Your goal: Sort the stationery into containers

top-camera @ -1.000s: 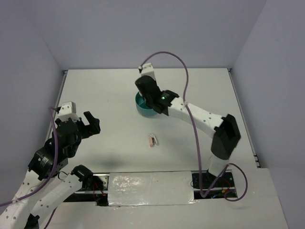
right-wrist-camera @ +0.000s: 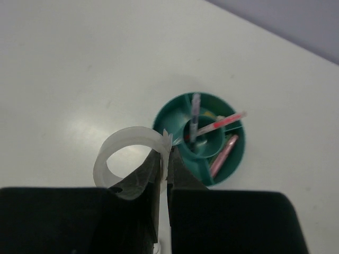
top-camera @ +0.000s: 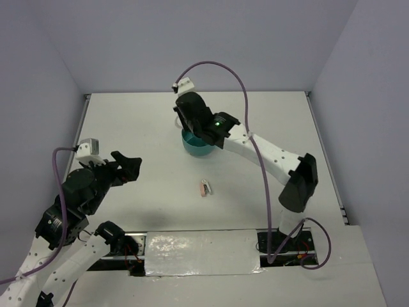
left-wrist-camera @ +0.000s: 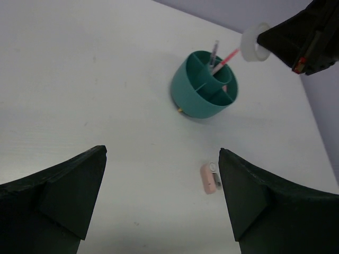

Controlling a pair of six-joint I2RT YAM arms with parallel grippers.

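Note:
Over the table, my right gripper is shut on the wall of a whitish tape roll (right-wrist-camera: 107, 159), whose ring sticks out to the left of the fingers. Below it stands the round teal organizer (left-wrist-camera: 186, 98), divided into compartments. A red-and-white pen (right-wrist-camera: 220, 125) and a greyish pen (right-wrist-camera: 195, 114) lean in its centre cup; a pink stick (right-wrist-camera: 224, 155) lies in an outer compartment. On bare table sit a pink block (left-wrist-camera: 207, 179) and a small grey item (left-wrist-camera: 215, 173) side by side. My left gripper is open and empty, above the table's left side.
The right arm (top-camera: 268, 153) reaches across the table's right half and partly covers the organizer from above. White tabletop (top-camera: 140, 204) is clear on the left and in front. Grey walls (top-camera: 192, 45) enclose the back and sides.
The right arm has moved slightly left of where it was. The left gripper has shifted slightly right. The pink block and grey item stayed put.

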